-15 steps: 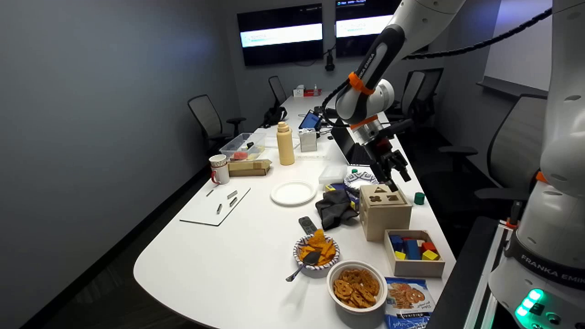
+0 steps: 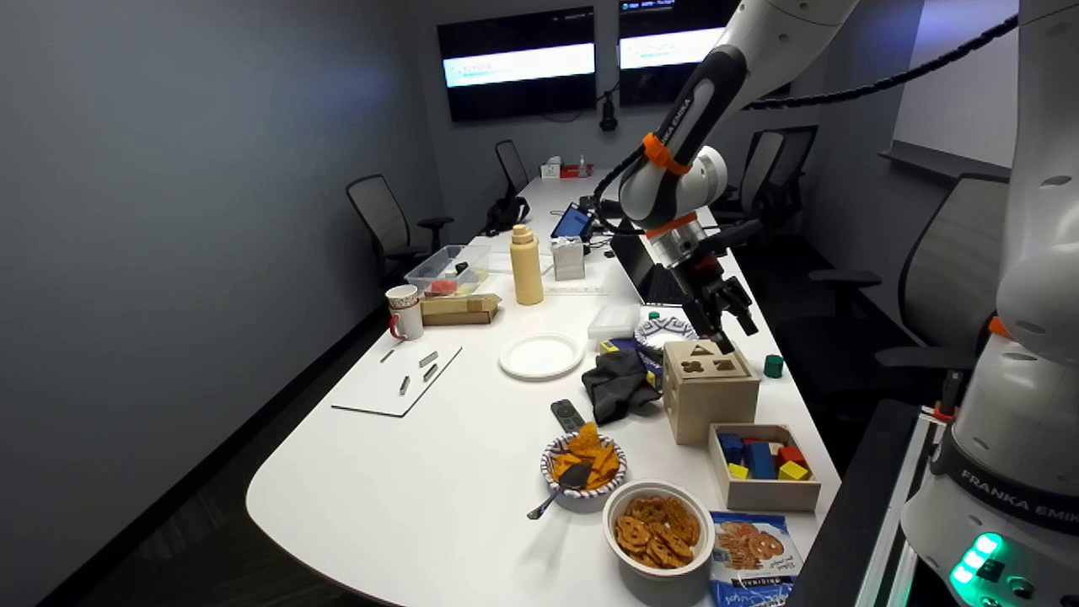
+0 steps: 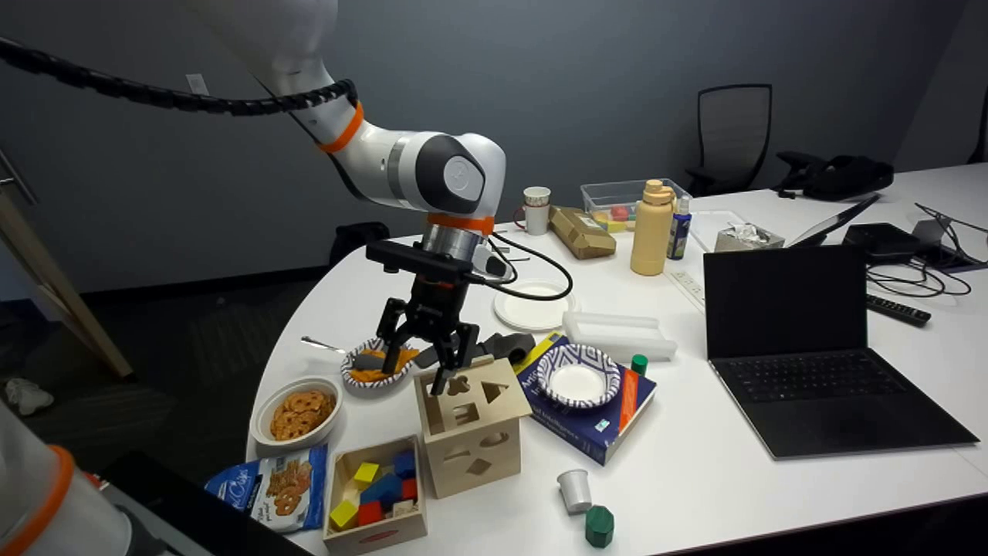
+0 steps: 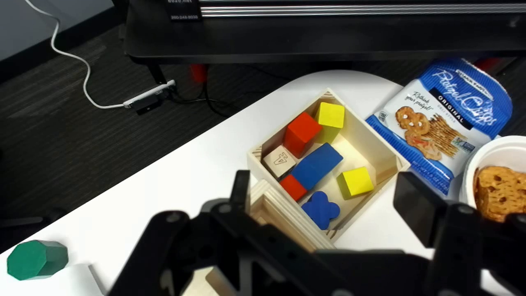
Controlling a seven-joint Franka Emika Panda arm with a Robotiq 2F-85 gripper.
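Note:
My gripper [image 3: 417,366] is open above the wooden shape-sorter box [image 3: 477,463], its fingers wide apart and empty. Cut-out holes show in the box's top and side. Beside it stands a shallow wooden tray [image 4: 374,143] of blocks. In the wrist view the tray holds a blue flower-shaped block [image 4: 321,209], a long blue block [image 4: 316,165], a red block [image 4: 301,133], a smaller red block [image 4: 294,187], yellow blocks [image 4: 355,182] and a wooden block [image 4: 279,161] with a 4 on it. A green block [image 3: 599,525] lies on the table near a small white cup [image 3: 575,489].
Close to the tray are a blue pretzel bag [image 2: 754,561] and a white bowl of pretzels [image 2: 659,531]. A chip bowl with a spoon [image 2: 583,465], dark cloth [image 2: 617,384] and book [image 3: 611,426] surround the box. Bare table [image 2: 425,486] lies at the left in exterior view 1.

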